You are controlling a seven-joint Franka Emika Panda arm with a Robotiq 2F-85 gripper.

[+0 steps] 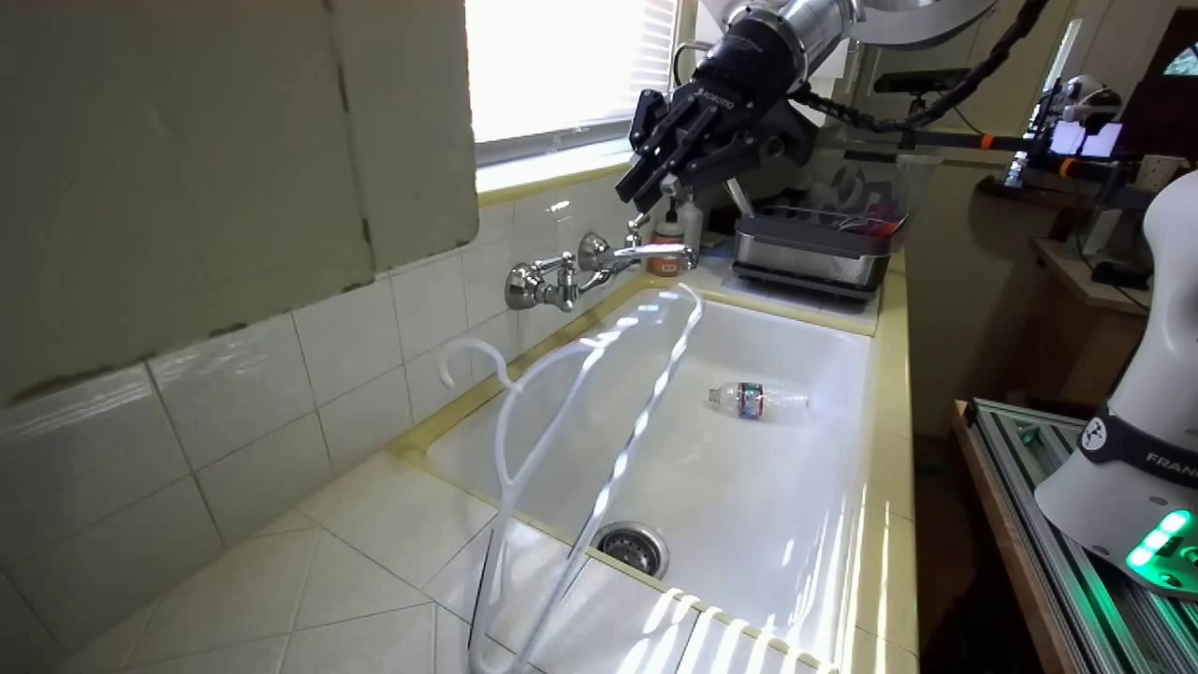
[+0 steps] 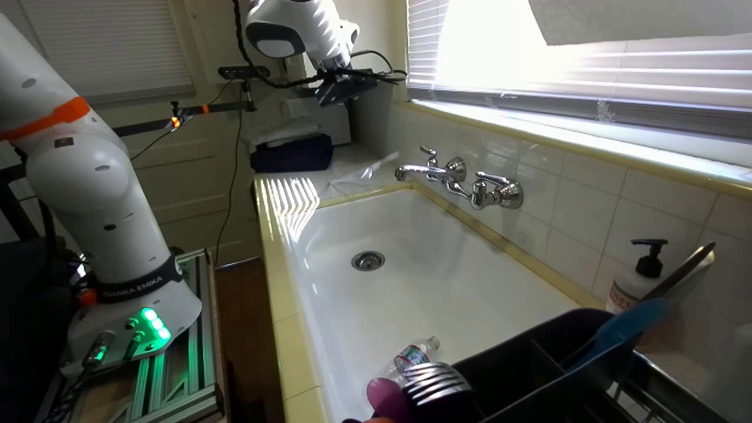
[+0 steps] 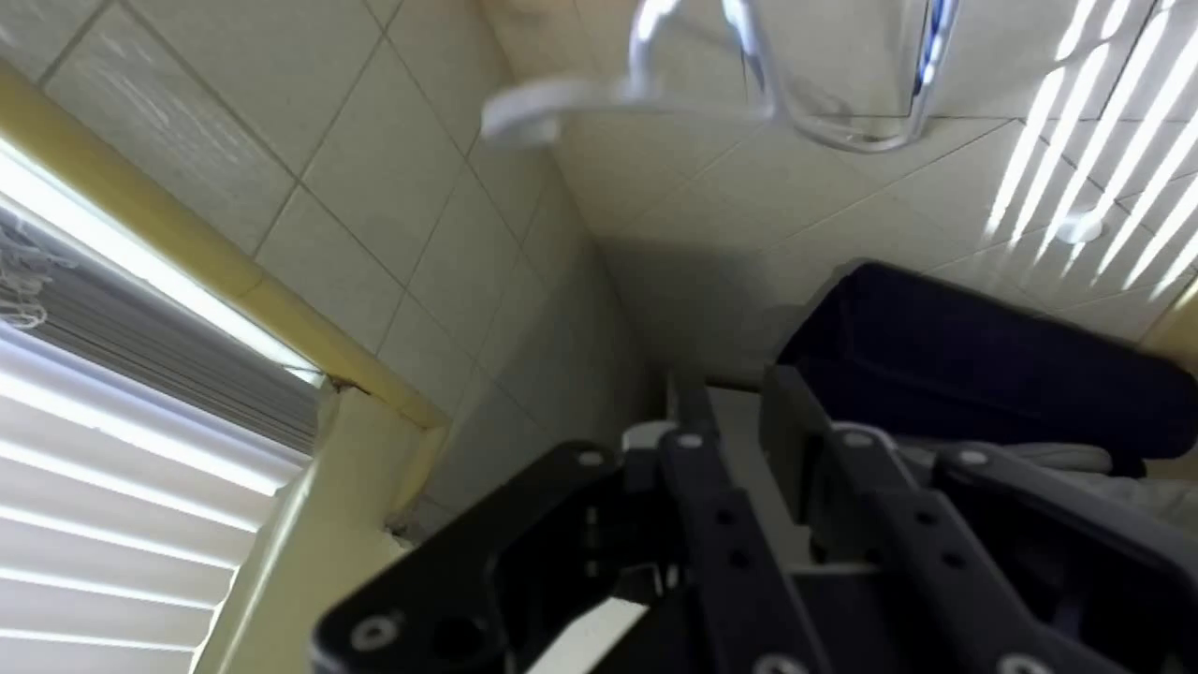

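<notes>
A white looped frame with a hook-like curl (image 1: 510,388), blurred, slants over the near counter and the sink (image 1: 747,494). Its far end is below my gripper (image 1: 651,189), visibly apart from it. In the wrist view the frame (image 3: 764,95) crosses the top of the picture, away from the fingers. Between the two dark fingers of the gripper a narrow gap shows, with the background behind it and no object that I can make out. How far the fingers stand open is unclear.
A clear bottle (image 1: 749,401) lies in the sink. Wall faucet (image 1: 562,277), soap bottle (image 1: 665,247) and dish rack (image 1: 809,253) line the far side. On the counter rests a dark folded cloth (image 2: 292,154). The sink's middle is bare.
</notes>
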